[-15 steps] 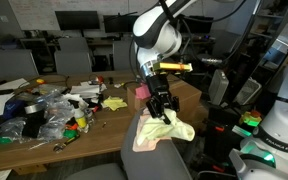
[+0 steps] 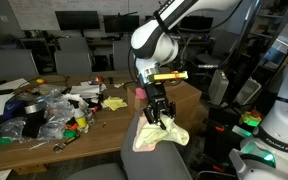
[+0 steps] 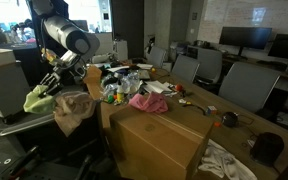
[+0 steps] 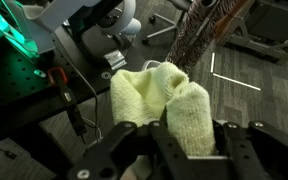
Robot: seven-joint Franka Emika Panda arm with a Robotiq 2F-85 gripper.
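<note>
A pale yellow cloth (image 2: 162,131) hangs bunched from my gripper (image 2: 165,117), above the grey chair (image 2: 149,160). In the wrist view the same cloth (image 4: 164,98) rises past the dark fingers, and my gripper is shut on it. From the other side, exterior view 2 shows the cloth (image 3: 39,101) hanging at the far left beside a chair. A second, peach cloth (image 2: 94,172) lies over the chair at the bottom edge; in exterior view 2 this brownish-looking cloth (image 3: 74,110) drapes over a chair back. Folds hide much of my fingers.
Behind the chair stands a long wooden table (image 2: 64,148) cluttered with bags, bottles and boxes. A cardboard box (image 3: 156,140) and a pink cloth (image 3: 149,103) show in exterior view 2. Black equipment (image 2: 219,145) stands to the right of the held cloth.
The held cloth has shifted slightly to the left and hangs a little narrower, its right corner drawn in. My gripper still has hold of it, and the background looks the same.
</note>
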